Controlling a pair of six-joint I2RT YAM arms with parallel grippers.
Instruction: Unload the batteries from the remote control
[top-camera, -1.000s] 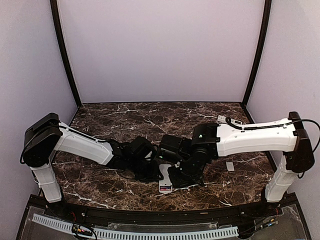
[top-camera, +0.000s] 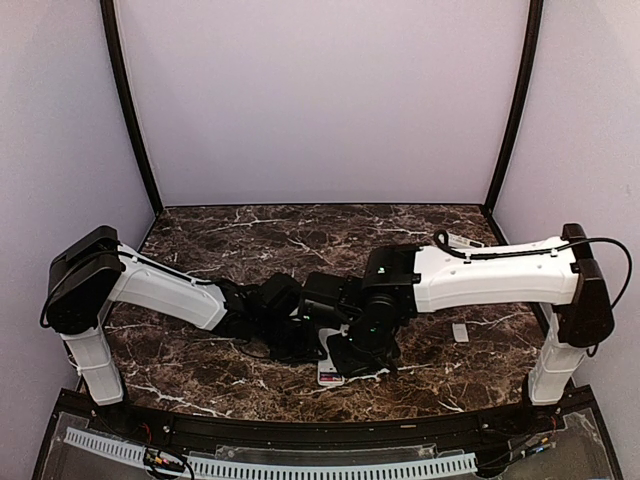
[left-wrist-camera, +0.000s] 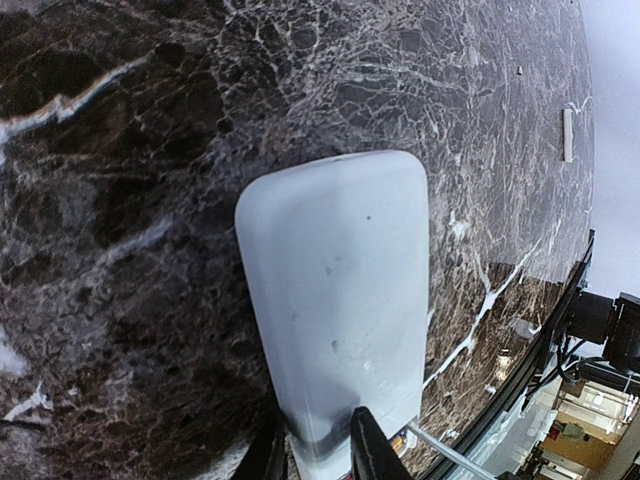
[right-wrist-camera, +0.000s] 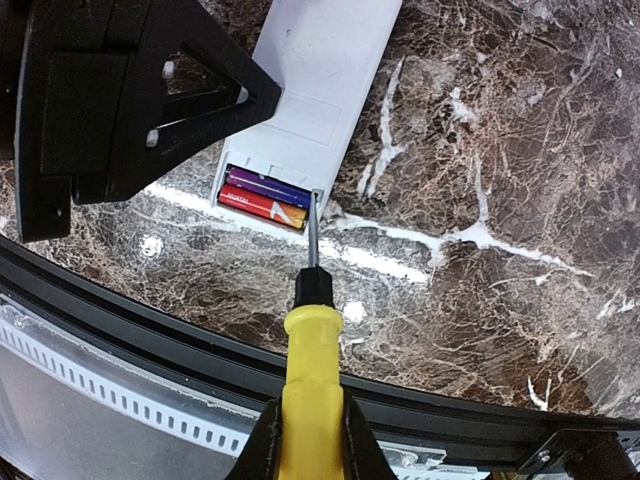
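The white remote control (left-wrist-camera: 340, 290) lies back-up on the dark marble table, and my left gripper is shut on its left edge near the battery end. In its open compartment two batteries lie side by side: a purple battery (right-wrist-camera: 268, 187) and a red-and-orange battery (right-wrist-camera: 262, 206). My right gripper is shut on the yellow handle of a screwdriver (right-wrist-camera: 313, 365). The metal tip of that tool reaches the compartment's right edge, by the batteries' ends; whether it touches a battery I cannot tell. From above, both arms partly cover the remote.
A small white flat piece (top-camera: 460, 332) rests on the table at the right. Behind the right arm, another white object (top-camera: 462, 241) is partly covered. The table's back half is clear, and a dark frame rail (right-wrist-camera: 180, 352) runs along the front edge.
My right gripper has moved left, closer to the remote's battery end. The left arm and the remote have stayed in place.
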